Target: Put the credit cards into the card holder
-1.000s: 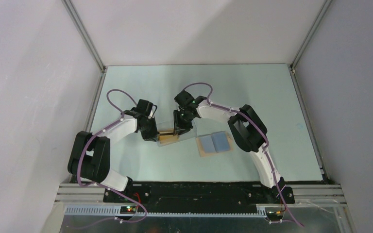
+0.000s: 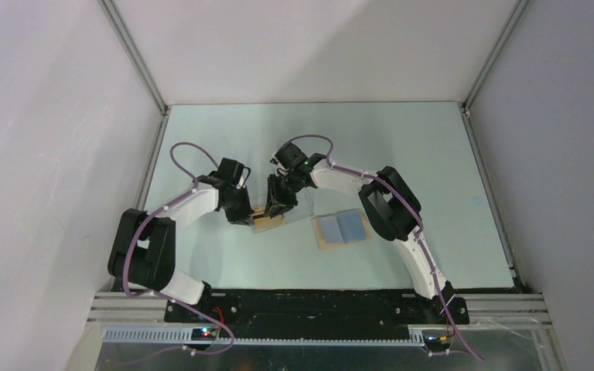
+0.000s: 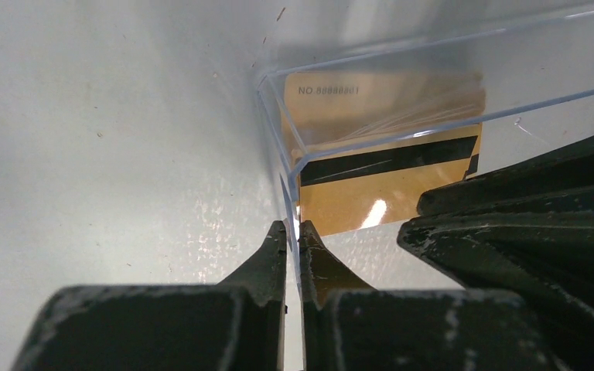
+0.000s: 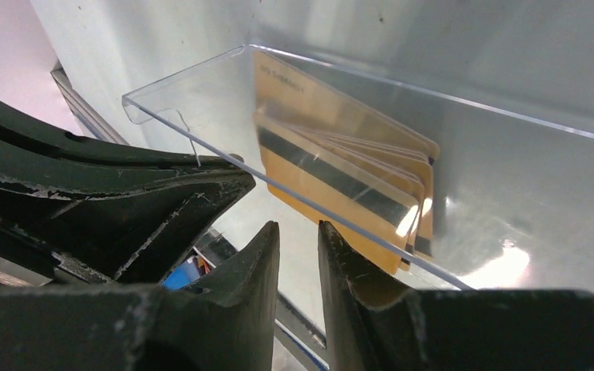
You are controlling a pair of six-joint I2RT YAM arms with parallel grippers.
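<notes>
A clear plastic holder (image 3: 510,58) holds a stack of gold cards with black stripes (image 3: 379,193), lying in its left end in the left wrist view. My left gripper has its fingertips on the holder's end wall, the thin edge between them. My right gripper hangs over the stack at the holder's near long edge, its fingers a little apart, with nothing clearly between them. In the top view both grippers (image 2: 241,219) meet over the holder, partly hiding it and the cards.
A tan board (image 2: 320,243) with two blue-grey panels (image 2: 340,227) lies right of the holder. The front and back of the table are clear.
My right gripper and wrist have moved slightly left in the top view. The left arm and the holder show no visible change.
</notes>
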